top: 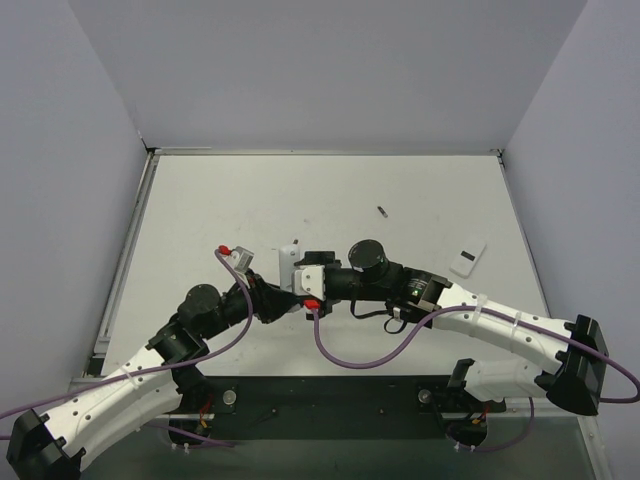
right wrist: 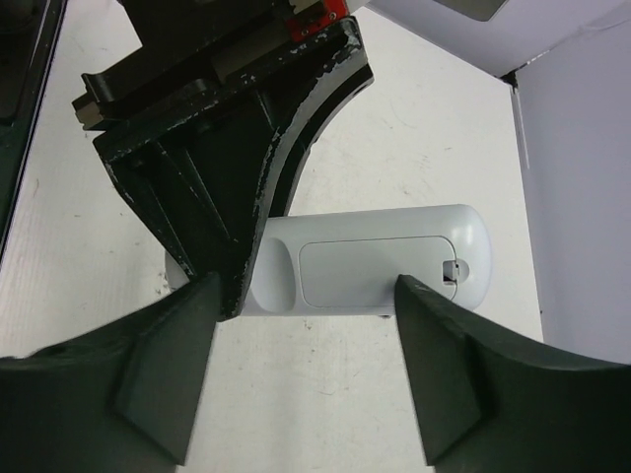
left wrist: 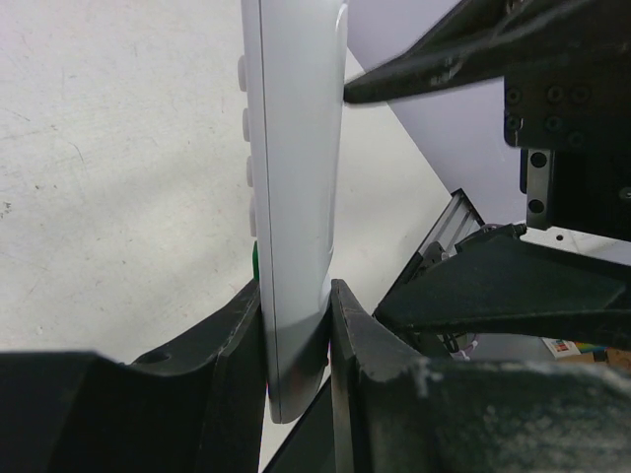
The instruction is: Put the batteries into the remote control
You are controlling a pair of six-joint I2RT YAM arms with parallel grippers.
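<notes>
The white remote control (left wrist: 296,168) stands on edge in my left gripper, which is shut on its lower end. In the right wrist view the back of the remote (right wrist: 281,241) faces me, its battery cover (right wrist: 375,271) seated in the frame. My right gripper is part open in front of that back, one fingertip overlapping the cover's lower edge; whether it touches cannot be made out. A small dark battery (top: 382,211) lies alone on the table; another (top: 295,242) shows just beyond the remote's top end.
A white device with a dark patch (top: 467,257) lies at the table's right. The white table (top: 220,190) is bare at the back and left. Both arms meet near its front middle, with little room between the grippers.
</notes>
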